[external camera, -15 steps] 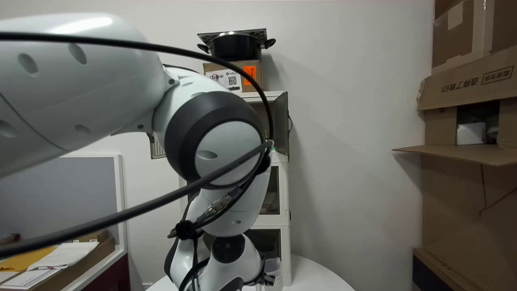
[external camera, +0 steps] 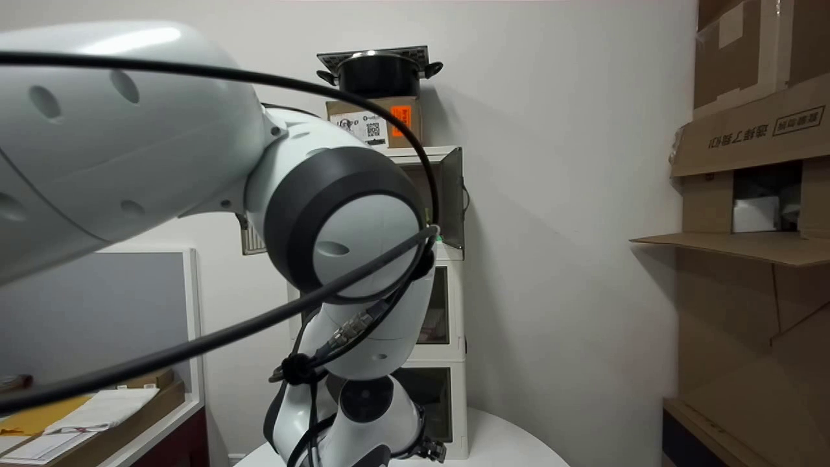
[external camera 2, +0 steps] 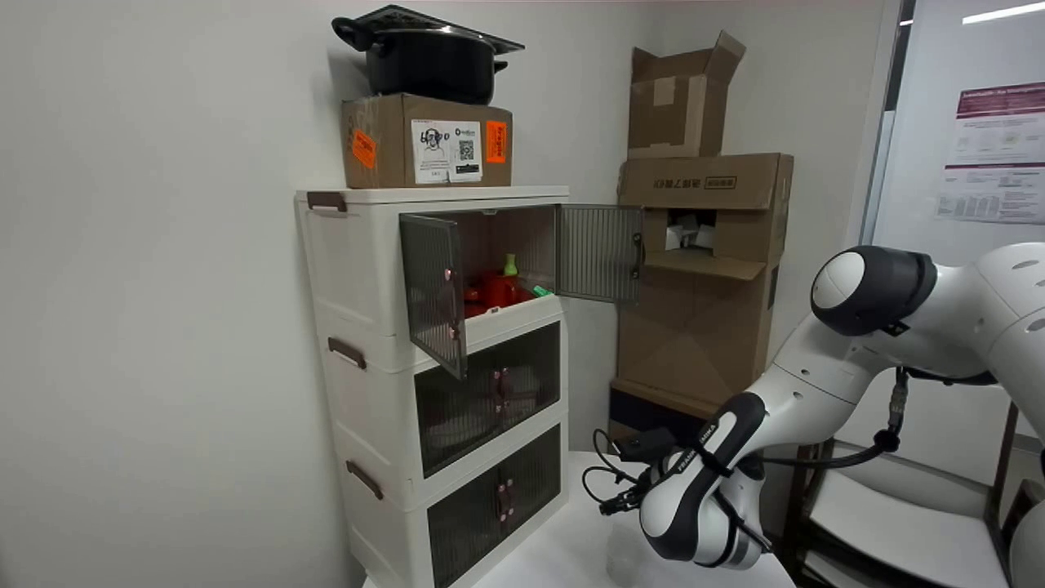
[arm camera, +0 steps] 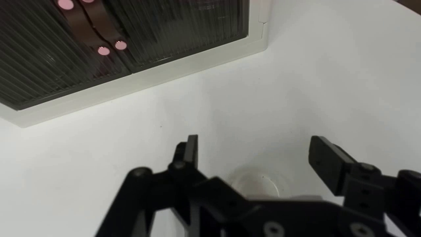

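My gripper is open in the wrist view, its two dark fingers well apart above the white tabletop (arm camera: pixel 244 102). A clear, round container (arm camera: pixel 260 181) shows low between them, partly hidden by the gripper's own frame. Whether either finger touches it, I cannot tell. Exterior view 2 shows a faint translucent shape (external camera 2: pixel 627 554) on the table below the wrist. The fingers show in exterior view 2, low near the table.
A white stacked cabinet (external camera 2: pixel 372 412) stands beside the arm. Its top doors (external camera 2: pixel 599 250) hang open, with red items (external camera 2: pixel 500 289) inside; its lower doors are closed. Cardboard boxes (external camera 2: pixel 700 333) stand behind. Bare tabletop lies right of the cabinet.
A translucent container seen beside the wrist in exterior view 1 a second ago no longer shows there. The arm looks nearly unmoved.
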